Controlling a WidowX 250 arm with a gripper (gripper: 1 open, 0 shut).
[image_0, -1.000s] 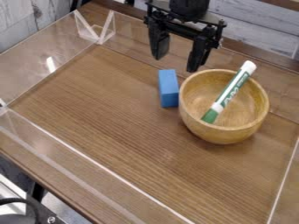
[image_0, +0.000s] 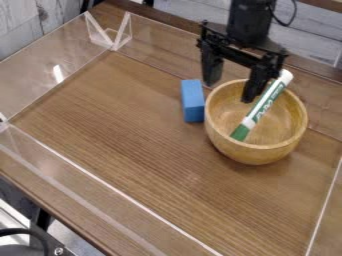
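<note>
My black gripper (image_0: 239, 60) hangs at the top of the camera view, over the back part of a tan round bowl (image_0: 234, 144), its dark fingers spread open with nothing visible between them. A white and green stick (image_0: 255, 114) lies slanted in the bowl, its upper end at the right rim. A blue block (image_0: 193, 100) rests on the wooden table just left of the bowl, apart from the fingers.
The wooden table (image_0: 100, 140) is clear across its left and front. A white wall or edge runs along the back and left. A dark cable shows at the lower left corner.
My gripper has moved to the right, from above the blue block and the bowl's left toward the bowl's back right. The objects look unmoved.
</note>
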